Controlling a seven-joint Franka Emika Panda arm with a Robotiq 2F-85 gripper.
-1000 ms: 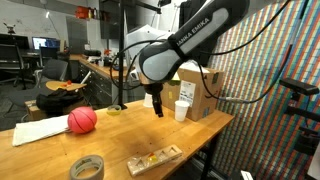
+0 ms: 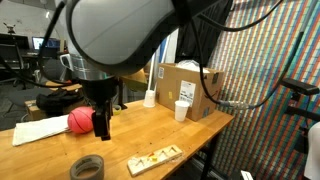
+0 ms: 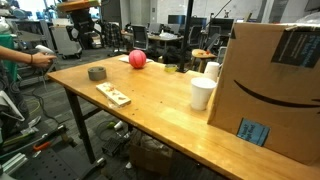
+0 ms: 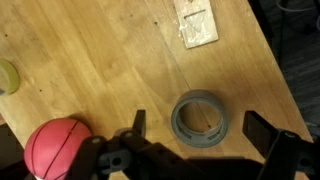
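In the wrist view a roll of grey tape (image 4: 199, 119) lies flat on the wooden table, between and below the spread fingers of my gripper. The gripper is open and nothing is held. From the first exterior view, the gripper (image 2: 117, 120) hangs above the table, behind and to the right of the tape roll (image 2: 87, 168). A red ball (image 4: 56, 148) sits at the lower left of the wrist view. A pale board-like piece (image 4: 196, 22) with small patches lies at its top.
A cardboard box (image 3: 265, 90) and a white cup (image 3: 202, 93) stand toward one end of the table. A yellow tape roll (image 4: 8, 77) and a white cloth (image 2: 38, 130) are also on it. Much of the middle tabletop is bare.
In the first exterior view my arm has swung left and come nearer the camera, from near the white cup to near the grey tape roll. The tabletop objects have stayed put.
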